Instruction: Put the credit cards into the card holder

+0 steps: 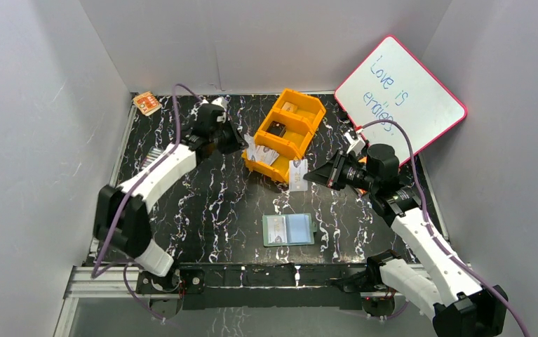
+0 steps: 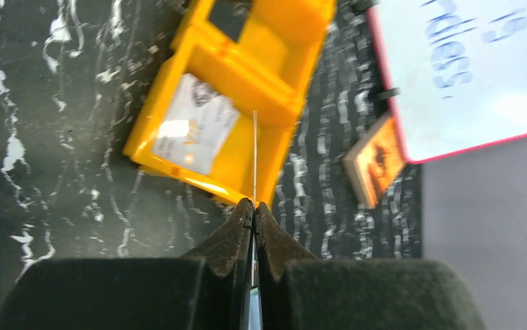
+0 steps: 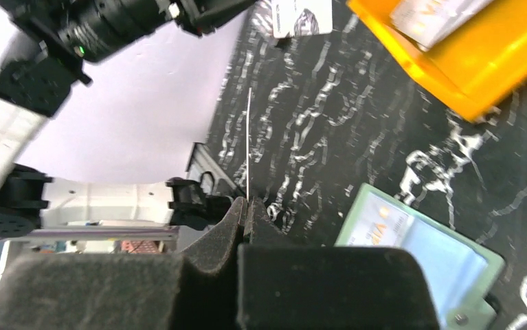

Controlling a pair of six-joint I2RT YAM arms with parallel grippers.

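Observation:
Over the orange bin's front left, my left gripper (image 1: 246,145) is shut on a credit card (image 2: 254,155), seen edge-on as a thin line in its wrist view. My right gripper (image 1: 308,175) is shut on another card (image 1: 298,175), also edge-on in the right wrist view and held just off the bin's front right corner. The green card holder (image 1: 310,243) lies flat on the table in front, a white VIP card (image 3: 377,223) in its left half and light blue showing in its right half. More cards (image 2: 195,127) lie in the bin's front compartment.
The orange bin (image 1: 306,105) stands behind the holder, at the back centre. A whiteboard (image 1: 406,91) leans at the back right, a small box (image 2: 374,165) beside it. Markers (image 1: 151,156) lie at left and an orange packet (image 1: 146,103) back left. The table around the holder is clear.

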